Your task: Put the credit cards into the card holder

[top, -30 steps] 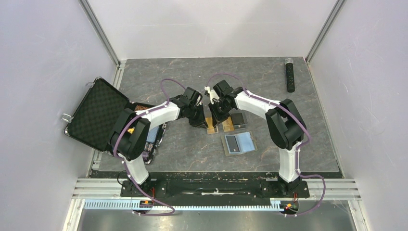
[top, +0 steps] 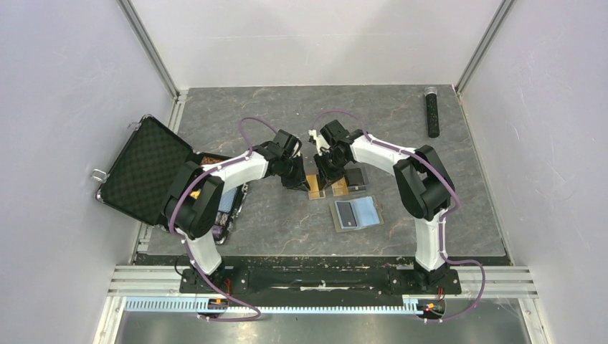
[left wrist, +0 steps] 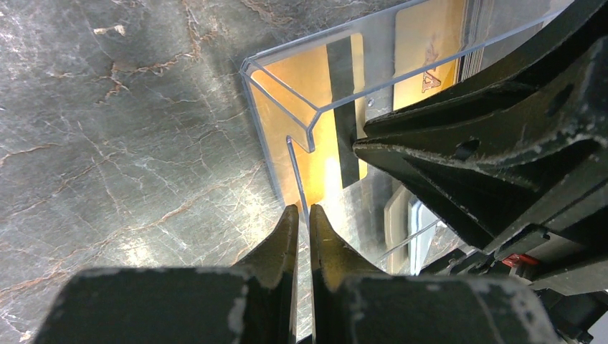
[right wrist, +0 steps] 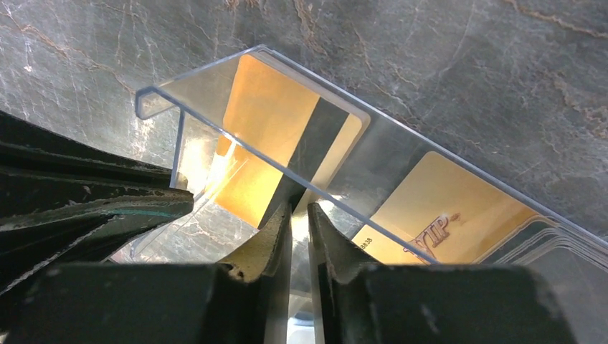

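Note:
A clear plastic card holder [left wrist: 430, 72] lies on the grey surface between both grippers. A gold card with a black stripe [right wrist: 258, 122] is in its end section, and another gold card [right wrist: 459, 208] lies further along. My left gripper is shut on the thin edge of the holder's end. My right gripper is at the striped card's edge, its fingertips slightly apart; whether anything is between them is unclear.
An open black case [top: 143, 165] stands at the left, partly under the left arm. A blue and grey item [top: 358, 213] lies in front of the holder, and a black microphone [top: 432, 115] at the back right. The back is clear except for the microphone at the right.
My right gripper has shifted slightly to the right in the top view. The left arm has not visibly moved.

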